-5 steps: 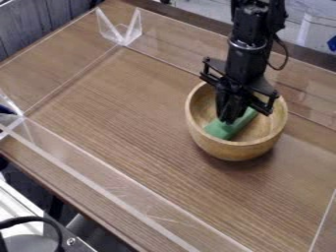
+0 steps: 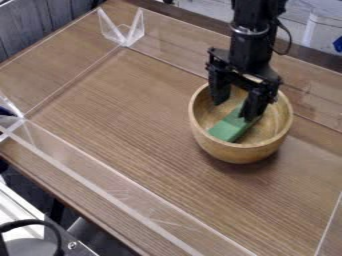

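A round wooden bowl [image 2: 238, 149] sits on the wooden table at the right of centre. Inside it lies a green block [image 2: 231, 127], partly covered by the gripper. The black gripper [image 2: 242, 91] hangs over the bowl from the top, its fingers reaching down around the bowl's rim and upper interior. Whether it holds anything is unclear.
Open wooden tabletop [image 2: 114, 120] spreads left of and in front of the bowl. A clear plastic piece [image 2: 123, 27] is at the back left. A dark cable lies at the lower left, off the table edge.
The gripper has risen slightly and shifted a little left, uncovering the bowl's back and side. The green block remains in the bowl.
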